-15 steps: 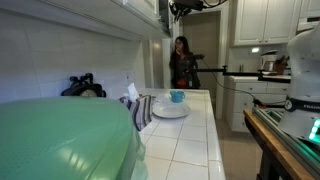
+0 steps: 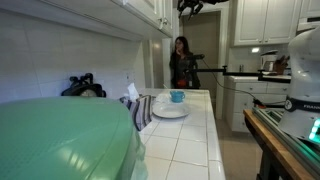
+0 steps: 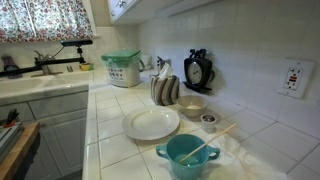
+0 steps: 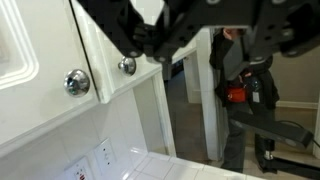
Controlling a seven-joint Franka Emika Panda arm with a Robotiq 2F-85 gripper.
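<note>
My gripper (image 2: pixel 189 9) is high up near the upper cabinets, well above the counter. In the wrist view its dark, blurred fingers stand apart at the top, with nothing visible held between them. A teal two-handled pot (image 3: pixel 188 154) rests at the near end of the counter, a light stick-like utensil (image 3: pixel 210 145) leaning in it. Beside it lies a white plate (image 3: pixel 151 123), which looks empty. A beige bowl (image 3: pixel 191 105) and a small white cup (image 3: pixel 208 123) stand toward the wall.
A striped holder (image 3: pixel 164 90), a black clock (image 3: pixel 199 72) and a basket with a green lid (image 3: pixel 122 66) line the wall. Cabinet doors (image 4: pixel 125 35) with round knobs are close to the gripper. A person (image 2: pixel 183 65) stands beyond the counter. The front tiles (image 2: pixel 190 150) are clear.
My gripper has shifted slightly to the right, staying high near the cabinets. The dishes on the counter have not visibly moved.
</note>
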